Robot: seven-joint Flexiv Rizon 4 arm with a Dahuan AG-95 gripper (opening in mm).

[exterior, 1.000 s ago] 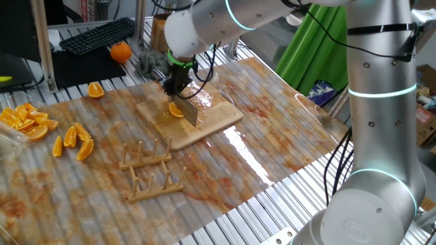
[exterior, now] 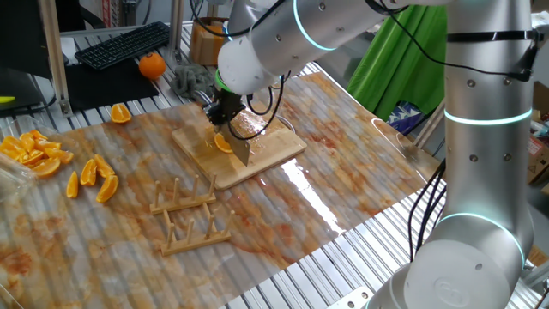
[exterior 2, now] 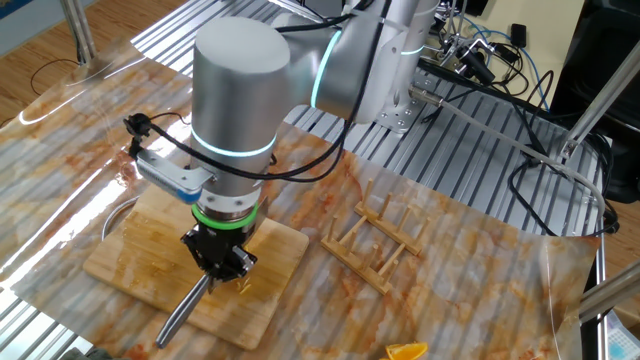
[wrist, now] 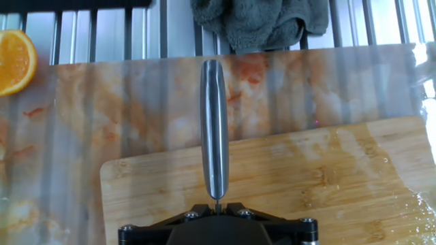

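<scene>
My gripper (exterior: 225,113) is shut on a knife, over the wooden cutting board (exterior: 279,154). The broad blade (exterior: 240,149) points down at the board beside an orange piece (exterior: 223,144); whether its edge touches the wood I cannot tell. In the wrist view the metal handle (wrist: 215,129) sticks straight out from the closed fingers, past the board's edge. From the other side, the handle (exterior 2: 184,312) slants out of my gripper (exterior 2: 222,268), and the blade is hidden behind the gripper. Small orange bits (exterior 2: 244,285) lie on the wet board.
A wooden peg rack (exterior: 196,225) stands close to the board. Orange wedges (exterior: 88,172) and a heap of pieces (exterior: 33,154) lie left. A whole orange (exterior: 152,66), a keyboard (exterior: 124,45) and a grey cloth (wrist: 262,20) sit at the back. The front right of the mat is clear.
Over the last second the arm has come down and slightly right, and the knife sits a little lower by the orange piece. My arm has shifted a little from where it was about a second ago.
</scene>
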